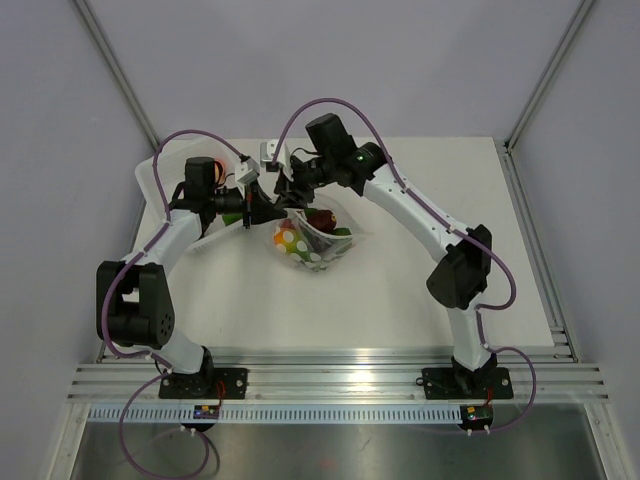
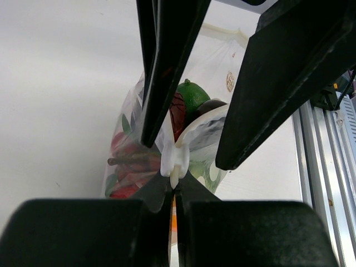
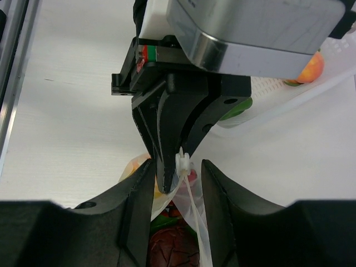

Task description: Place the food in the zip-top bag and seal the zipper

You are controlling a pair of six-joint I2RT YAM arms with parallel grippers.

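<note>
The clear zip top bag (image 1: 303,257) with colored dots lies mid-table, mouth apart, food inside. A green lime-like piece (image 2: 193,95) and a dark red wrinkled piece (image 3: 172,249) show in it. My left gripper is shut on the bag's corner, just below the white zipper slider (image 2: 174,159). My right gripper stands open above that corner, its fingers (image 2: 253,105) spread on both sides of the slider in the wrist views. The slider appears between them, seemingly a little beyond the tips; contact cannot be told.
A white basket (image 1: 150,185) stands at the back left behind the left arm, with an orange-red fruit (image 3: 311,69) and something green in it. The two grippers are very close together. To the right the white table (image 1: 430,290) is clear.
</note>
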